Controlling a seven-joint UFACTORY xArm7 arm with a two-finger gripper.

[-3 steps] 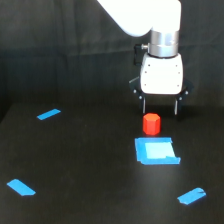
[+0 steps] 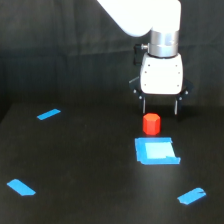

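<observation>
Pointing down from above, my gripper (image 2: 161, 106) has its two thin dark fingers spread apart, and nothing shows between them. A small red block (image 2: 151, 124) stands on the dark table, just below and slightly left of the gripper's middle in the camera view. Right in front of the block lies a blue square with a white centre (image 2: 157, 151). The block's lower edge sits just above the square's top edge in this view, with a thin strip of dark table between them.
Blue strips mark the black table: one at the back left (image 2: 49, 114), one at the front left (image 2: 21, 187) and one at the front right (image 2: 191, 196). The table's left and middle are otherwise clear. A dark curtain (image 2: 60, 60) hangs behind.
</observation>
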